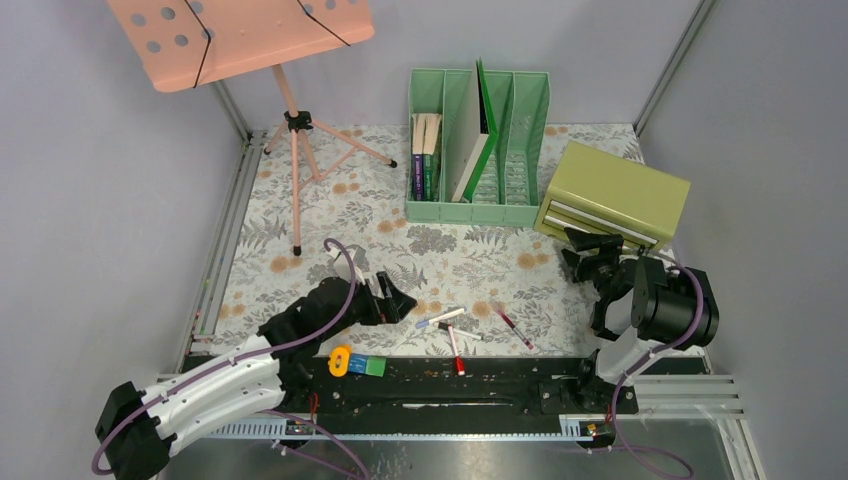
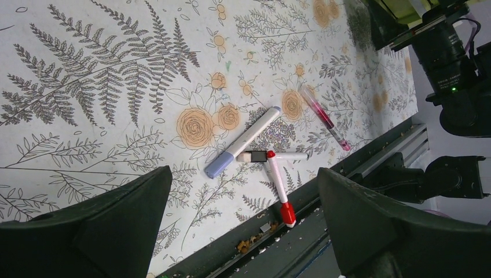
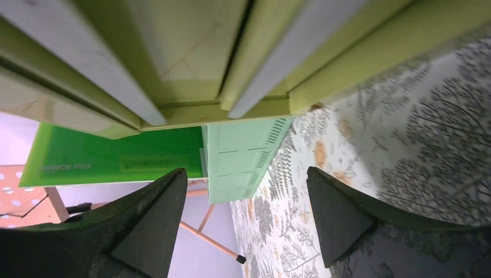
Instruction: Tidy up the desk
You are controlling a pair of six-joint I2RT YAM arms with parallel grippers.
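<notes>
A blue-capped marker (image 2: 243, 142), a black-capped marker (image 2: 292, 156), a red-capped marker (image 2: 278, 179) and a red pen (image 2: 324, 119) lie near the desk's front edge. My left gripper (image 1: 395, 298) is open above the desk, left of them, holding nothing. My right gripper (image 1: 575, 250) is at the front of the olive drawer cabinet (image 1: 615, 185); in the right wrist view its fingers are apart just beside the drawer fronts, with nothing seen between them.
A green file holder (image 1: 520, 210) with books and a green binder stands at the back. A pink music stand (image 1: 295, 190) occupies the back left. The middle of the desk (image 1: 450, 260) is clear.
</notes>
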